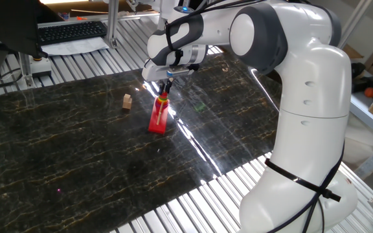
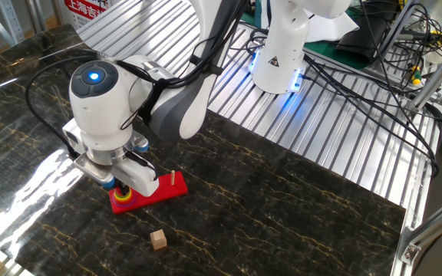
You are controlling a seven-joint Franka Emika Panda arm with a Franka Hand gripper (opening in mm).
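Observation:
A red board (image 1: pixel 158 123) lies on the dark marbled table, with a bare wooden peg (image 2: pixel 173 177) standing toward one end. At its other end is a small stack of coloured rings (image 2: pixel 123 197), yellow on top with red and purple below. My gripper (image 1: pixel 164 94) points down right at these rings, its dark fingertips touching or almost touching the top one. Whether the fingers grasp a ring or stand apart around it cannot be made out; in the second exterior view the hand hides most of them.
Small wooden blocks (image 1: pixel 127 101) sit on the table a short way from the board. The marbled tabletop (image 2: pixel 282 207) is widely clear around them. A keyboard (image 1: pixel 72 31) lies beyond the table on the slatted metal surface.

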